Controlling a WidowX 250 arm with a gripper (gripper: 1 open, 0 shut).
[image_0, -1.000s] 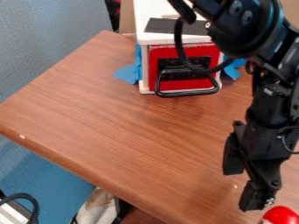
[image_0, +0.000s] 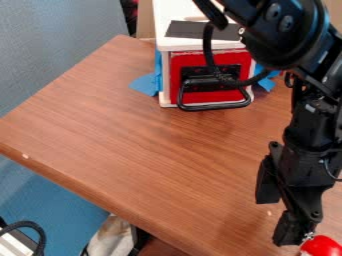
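The black robot arm comes down along the right side, its gripper (image_0: 283, 200) pointing down low over the wooden table (image_0: 120, 150). A red round object (image_0: 321, 247) with white markings lies at the bottom right edge, just below the gripper. Whether the fingers are open or shut cannot be made out.
A white box with a red front (image_0: 190, 70) and black frame stands at the back on blue tape. The table's left edge borders a grey-blue floor. A black-and-white item (image_0: 16, 243) sits at the bottom left. The table's middle is clear.
The arm and gripper have shifted very slightly; the gripper's tip sits close above the red object throughout. Nothing else has visibly moved.
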